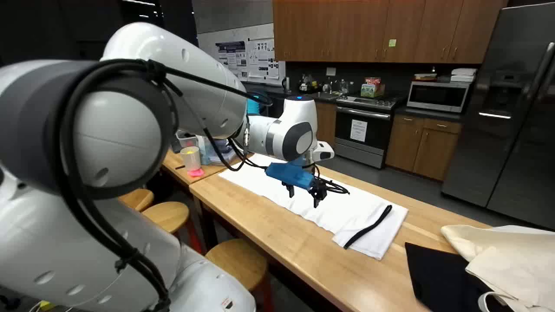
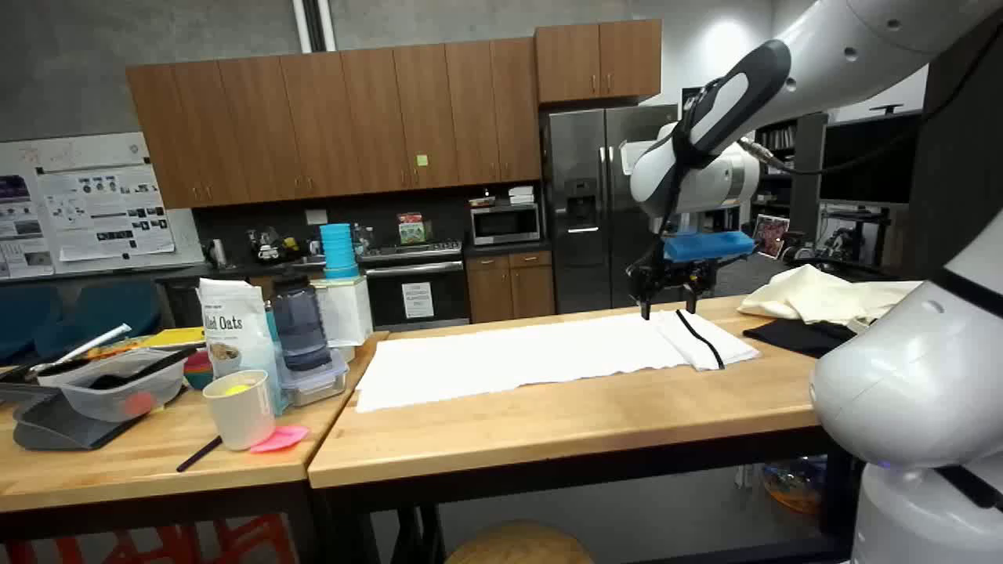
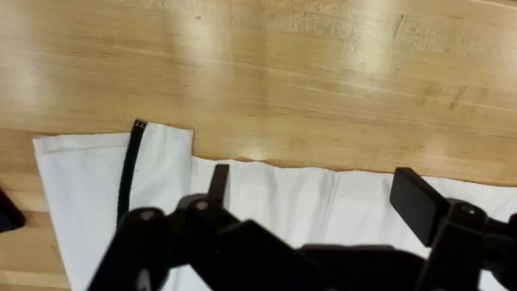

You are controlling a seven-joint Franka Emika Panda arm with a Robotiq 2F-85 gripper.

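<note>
A white cloth point(image 2: 526, 352) lies spread lengthwise on the wooden table point(image 2: 564, 413). Its end near the fridge side is folded over, and a black strip point(image 1: 368, 227) runs across that fold. Above the cloth, close to the folded end, hangs my gripper point(image 1: 302, 196). In the wrist view the gripper is open, its two dark fingers wide apart with only flat cloth visible below the gap. The folded part point(image 3: 160, 160) with its strip is left of the fingers in that view. Part of the cloth is hidden behind the gripper body.
Cream cloth point(image 1: 515, 255) and a black cloth point(image 1: 437, 275) lie at one table end. The adjoining table holds a cup point(image 2: 240, 409), an oats bag point(image 2: 240, 329) and a dark bottle point(image 2: 298, 324). Bare wood runs along the cloth's near side. Stools point(image 1: 242, 262) stand beside the table.
</note>
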